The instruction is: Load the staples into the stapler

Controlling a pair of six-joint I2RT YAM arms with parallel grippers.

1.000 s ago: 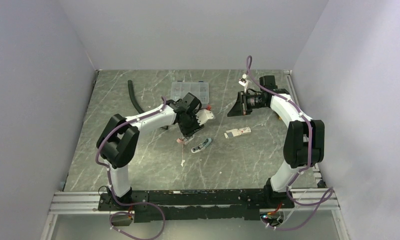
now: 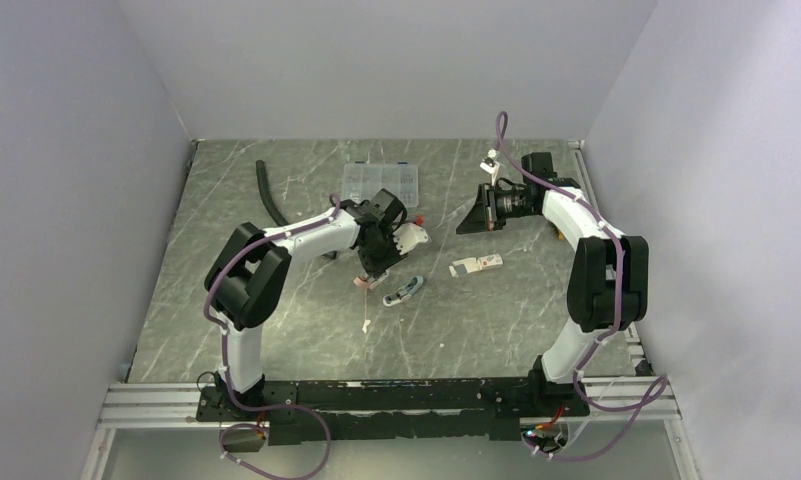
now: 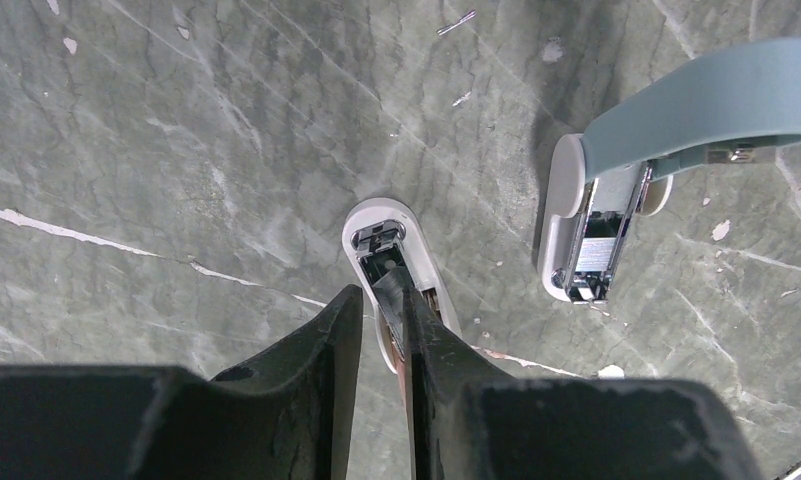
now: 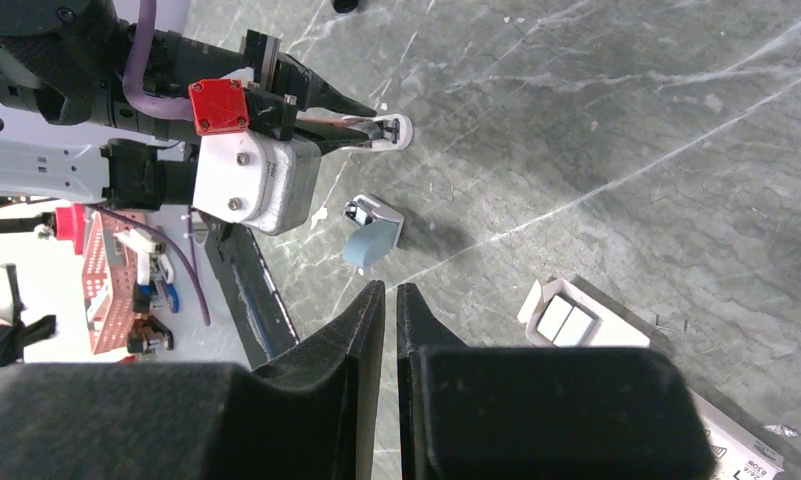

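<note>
The pink stapler has a white base and a dark metal channel with a dark grey strip lying in it. My left gripper is over this channel, part open, one fingertip at its left and the other over its right side. The fingers hide the stapler's rear, and I cannot tell if they touch it. A second stapler, blue-grey and opened up, lies beside it with silvery staples in its channel. Off to the right, my right gripper hangs nearly closed, nothing visible between its fingers.
An open white staple box lies on the table below my right gripper. A clear compartment case stands behind the left arm, and a dark curved tube lies at the back left. The front right of the table is bare.
The left arm has shifted very slightly to the right and forward, toward the viewer, staying over the pink stapler. The right arm and both staplers look unmoved.
</note>
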